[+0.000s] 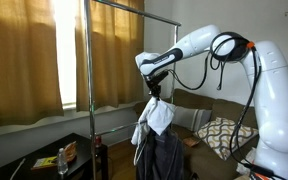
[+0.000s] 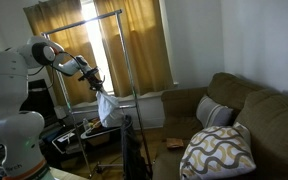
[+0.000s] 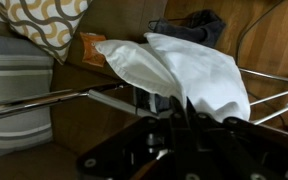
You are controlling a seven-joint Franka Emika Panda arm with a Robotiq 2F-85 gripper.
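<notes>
A white cloth (image 1: 160,117) hangs from my gripper (image 1: 155,95), which is shut on its upper end. In the wrist view the cloth (image 3: 206,72) spreads out above the dark fingers, bunched to a narrow strip where it meets them. Exterior view 2 shows the same cloth (image 2: 108,108) slanting down from the gripper (image 2: 99,88) beside the metal rack (image 2: 132,65). Below it, a dark cloth (image 1: 162,157) drapes low on the rack. Whether the white cloth's lower end still touches the rack's lower bar cannot be told.
A patterned cushion (image 2: 217,152) and a striped cushion (image 2: 215,116) lie on the brown sofa (image 2: 267,128). At the left, a dark table (image 1: 39,165) carries bottles. The rack's uprights and top bar stand close to the arm.
</notes>
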